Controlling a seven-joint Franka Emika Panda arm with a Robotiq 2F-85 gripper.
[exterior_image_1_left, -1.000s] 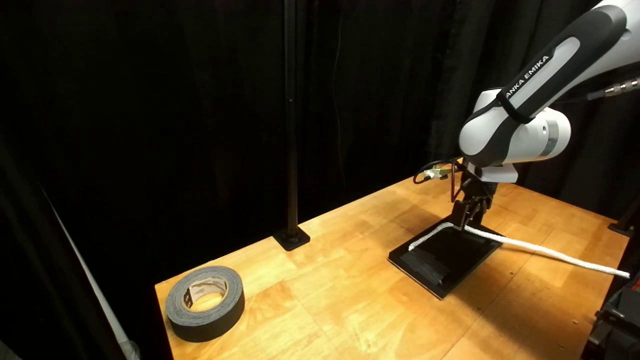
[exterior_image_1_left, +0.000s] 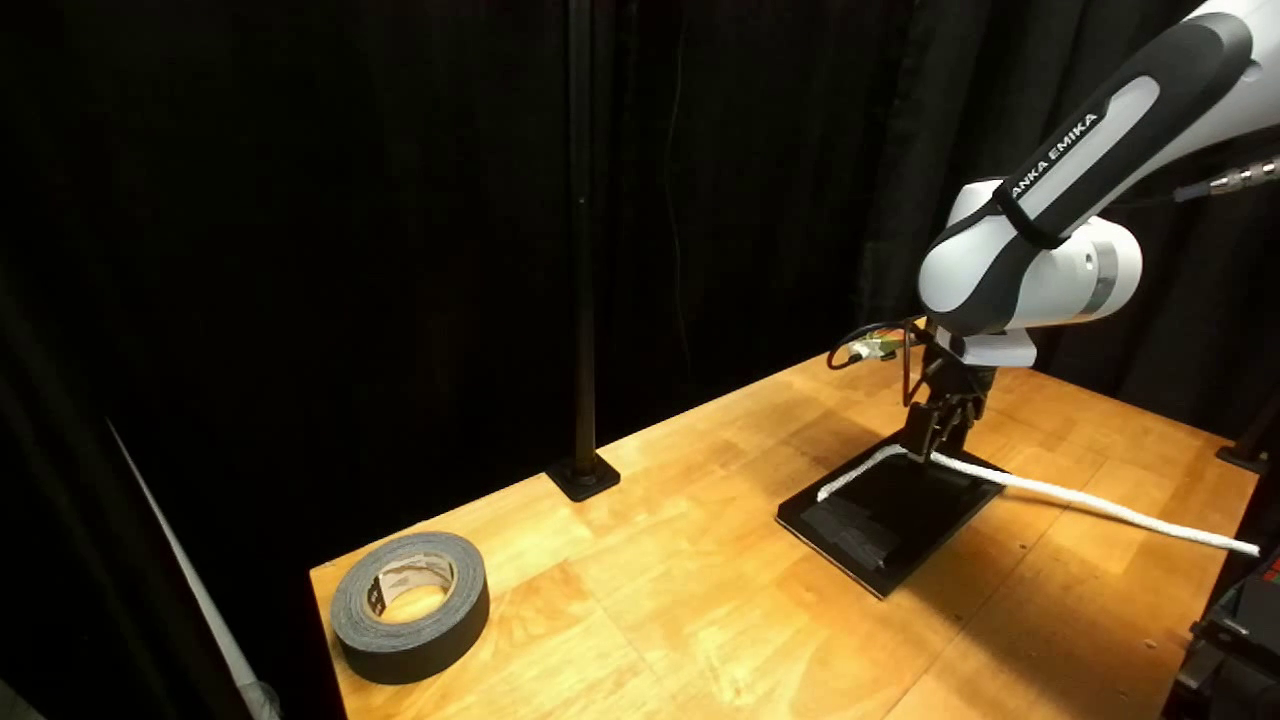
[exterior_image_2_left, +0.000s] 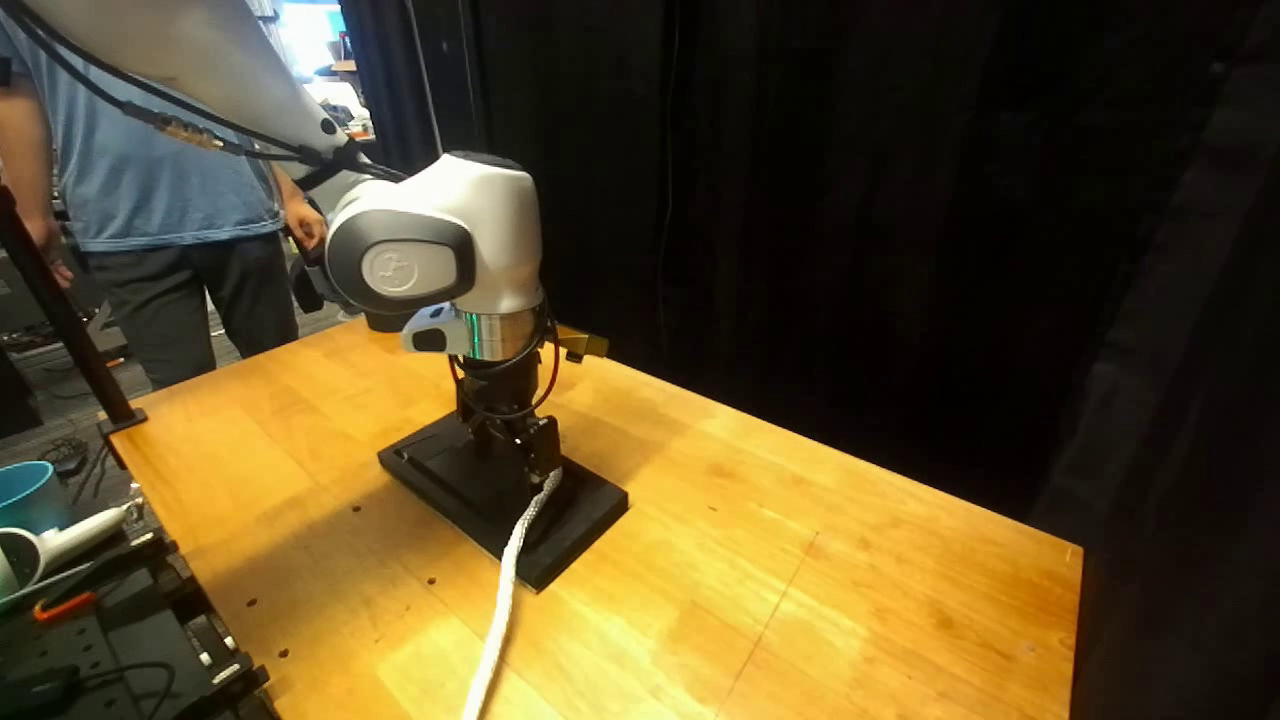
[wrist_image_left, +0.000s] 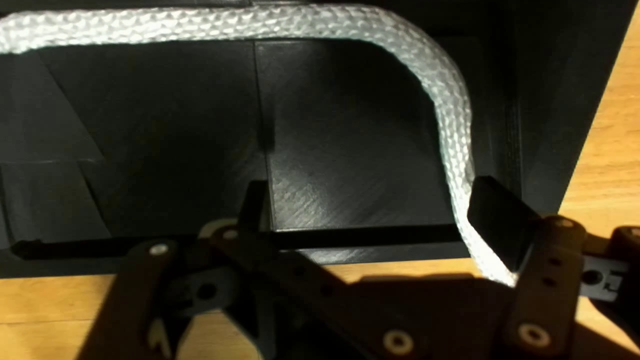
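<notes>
A white braided rope (exterior_image_1_left: 1098, 503) lies bent across a flat black tray (exterior_image_1_left: 882, 576), and its long end runs past the tray over the wooden table. In the wrist view the rope (wrist_image_left: 447, 90) follows the tray's top, curves down on the right and passes against the inner side of the right finger (wrist_image_left: 501, 222). My gripper is open, low over the tray (wrist_image_left: 360, 150), with a wide gap between its fingers. From the second exterior view, the rope (exterior_image_2_left: 509, 588) leads from beside the gripper (exterior_image_2_left: 540, 470) toward the camera, over the tray's edge (exterior_image_2_left: 408, 470).
A roll of dark tape (exterior_image_1_left: 411, 612) rests at the table's left corner. A black post base (exterior_image_1_left: 584, 478) stands at the back edge. Beyond the table are a cart with tools (exterior_image_2_left: 108, 648) and a person (exterior_image_2_left: 180, 180). The middle of the table is bare.
</notes>
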